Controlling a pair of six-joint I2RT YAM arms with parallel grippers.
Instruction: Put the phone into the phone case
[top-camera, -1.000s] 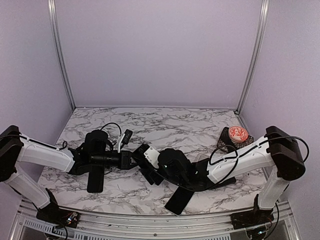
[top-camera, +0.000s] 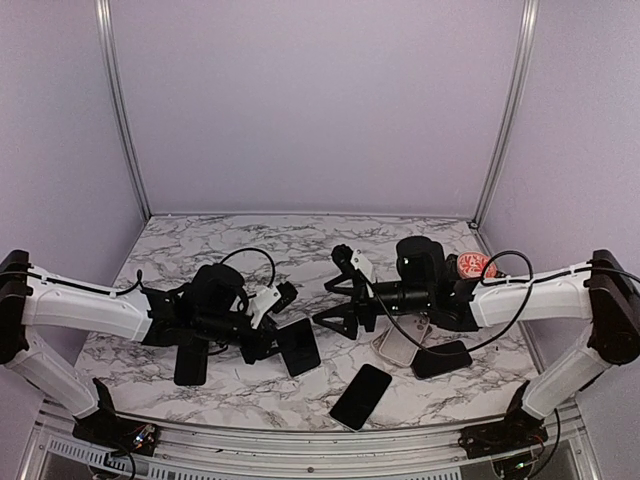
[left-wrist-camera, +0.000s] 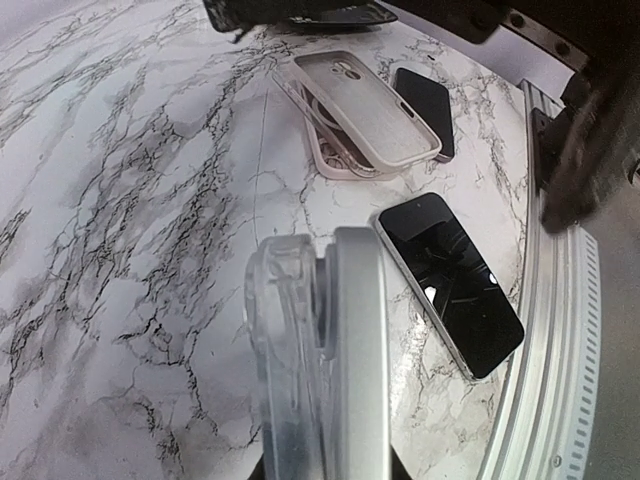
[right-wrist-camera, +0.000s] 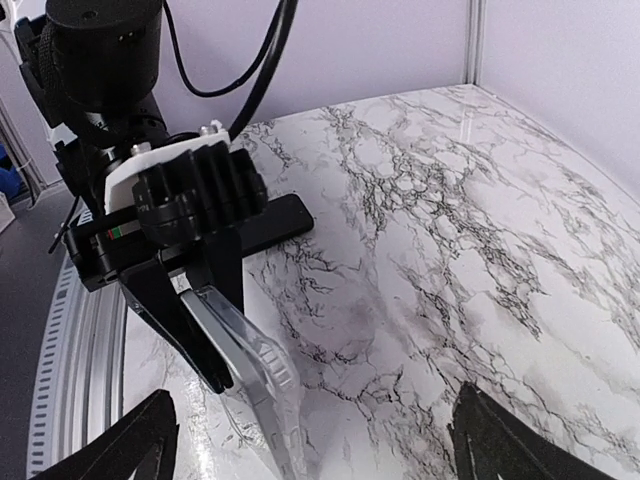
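My left gripper (top-camera: 272, 342) is shut on a dark-faced phone (top-camera: 299, 348), held tilted above the left-centre of the table. In the left wrist view the phone's pale silver edge (left-wrist-camera: 362, 340) stands upright, with a clear case (left-wrist-camera: 282, 340) against one side. The right wrist view shows the clear case (right-wrist-camera: 272, 352) beside that silver edge too; whether the phone is fully seated in it I cannot tell. My right gripper is apart from them, its fingers spread wide with nothing between.
Another phone (top-camera: 361, 397) lies near the front edge. Pale cases (left-wrist-camera: 365, 105) are stacked to its right, beside a dark phone (top-camera: 441, 360). One more dark phone (right-wrist-camera: 280, 222) lies at the left. A red-patterned round thing (top-camera: 476, 265) is at the back right. The table's back is otherwise clear.
The right gripper has let go of the phone and case and moved right and back, uncovering them. My left gripper has shifted slightly right and toward the front.
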